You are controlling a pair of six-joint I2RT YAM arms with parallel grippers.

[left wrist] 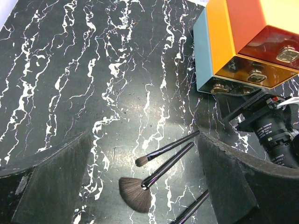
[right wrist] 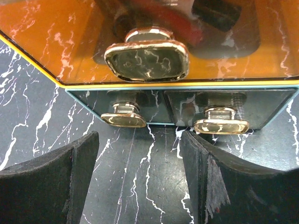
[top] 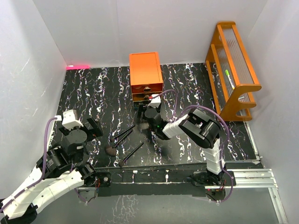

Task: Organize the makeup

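Note:
A drawer cabinet (top: 145, 70) with an orange top stands by the back wall. In the right wrist view, a gold knob (right wrist: 147, 60) marks its amber middle drawer, through which dark and red items show. Below are two small blue-framed drawers with a left knob (right wrist: 123, 120) and a right knob (right wrist: 221, 126). My right gripper is open close in front of this bottom row, nothing between its fingers. Several brushes lie on the table: a small brush (left wrist: 167, 149), a fan brush (left wrist: 135, 193) and another brush (top: 131, 155). Left of them, my left gripper (top: 84, 127) hangs open and empty.
A wooden rack (top: 233, 74) with ribbed clear panels and a green item (top: 229, 78) stands at the right. Near the back left wall lies a pink strip (top: 78, 67). The black marbled table is bare at left and between cabinet and rack.

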